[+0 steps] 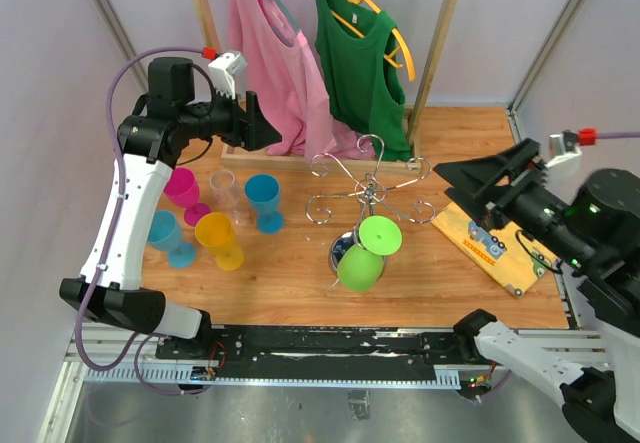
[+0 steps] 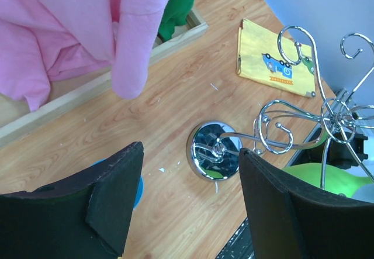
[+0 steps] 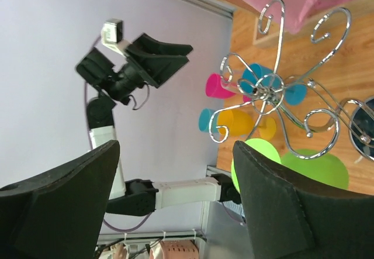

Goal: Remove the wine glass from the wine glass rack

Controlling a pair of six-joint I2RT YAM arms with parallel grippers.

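Observation:
A green wine glass [image 1: 360, 268] hangs upside down from the front arm of the chrome wine glass rack [image 1: 370, 195], its round foot uppermost. In the right wrist view the green glass [image 3: 315, 166] shows below the rack's curled wires. My right gripper [image 1: 446, 179] is to the right of the rack, apart from it, its fingers parted and empty. At the upper left, my left gripper [image 1: 277, 139] stands open near the pink garment, with nothing between its fingers. In the left wrist view the rack's round base [image 2: 214, 150] appears beyond the open fingers.
Several coloured cups, among them a blue one [image 1: 265, 201] and a yellow one [image 1: 220, 240], stand at the left. A yellow cloth [image 1: 492, 241] lies at the right. Behind hang a pink garment [image 1: 280, 63] and a green top [image 1: 358, 68] on a wooden frame [image 1: 440, 38].

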